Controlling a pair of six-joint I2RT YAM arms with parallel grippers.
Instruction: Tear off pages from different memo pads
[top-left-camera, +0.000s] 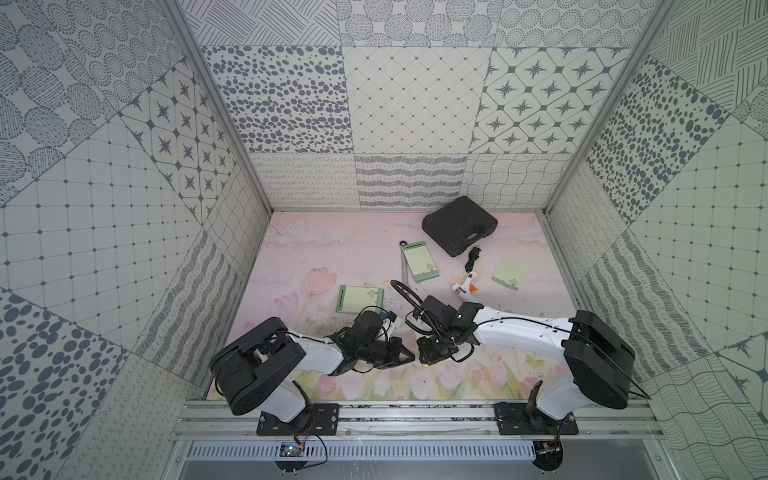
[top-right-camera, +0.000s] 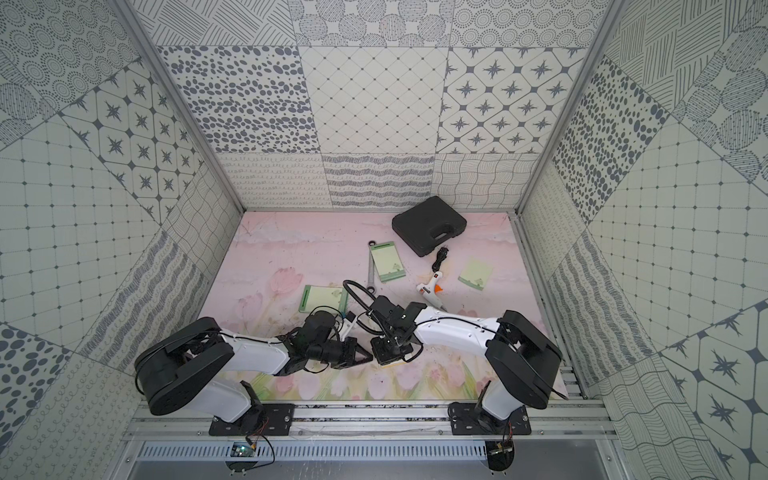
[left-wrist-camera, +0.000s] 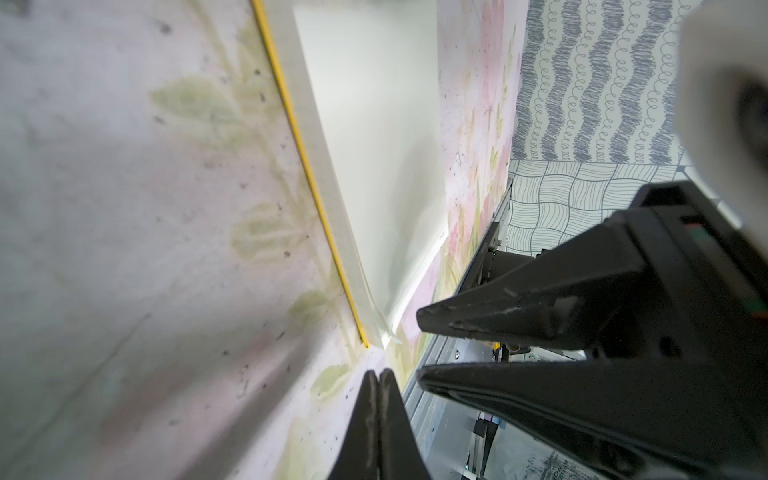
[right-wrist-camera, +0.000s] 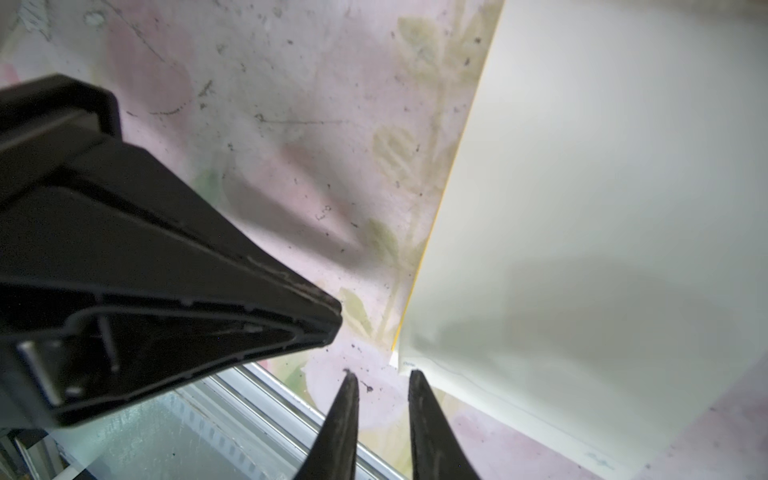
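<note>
A white memo pad (left-wrist-camera: 376, 144) with a yellow lower edge lies flat on the table; its near corner shows in both wrist views. In the top views my right arm mostly covers it. My left gripper is shut, its tips just short of that corner, with the pad outside them and nothing between. My right gripper stands slightly open at the corner of the same pad (right-wrist-camera: 576, 224), its gap empty. Two green memo pads (top-left-camera: 360, 299) lie farther back, one beside the case. A green sheet or pad (top-left-camera: 509, 273) lies at the right.
A black case (top-left-camera: 460, 225) sits at the back. In front of it are a black cable (top-left-camera: 473, 257) and a white glue gun (top-right-camera: 429, 288). A wrench (top-right-camera: 371, 264) lies along one green pad. The back left of the table is clear.
</note>
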